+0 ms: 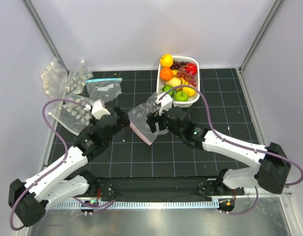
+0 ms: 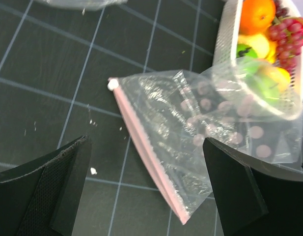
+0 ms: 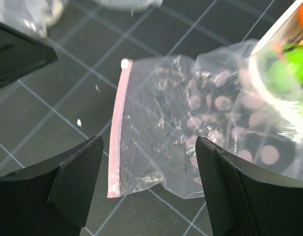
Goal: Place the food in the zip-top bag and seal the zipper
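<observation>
A clear zip top bag [image 2: 190, 123] with pinkish dots and a pink zipper strip [image 2: 150, 153] lies on the dark tiles, empty as far as shows. Its far side reaches up against the fruit basket [image 1: 197, 93]. My left gripper [image 1: 123, 118] is open left of the bag, nothing between its fingers. Over the bag's right part, my right gripper [image 1: 153, 122] stands part open; its fingers [image 3: 75, 184] hold nothing, and the bag lies below them. Fruit in the basket includes an orange [image 1: 166, 73], a green apple [image 1: 180, 96] and grapes [image 1: 186, 74].
Another bag with a blue zipper [image 1: 103, 89] lies at the back left. Several dotted clear bags [image 1: 75, 110] are heaped by the left wall. Bare tiles [image 1: 141, 164] stretch along the front and at the right.
</observation>
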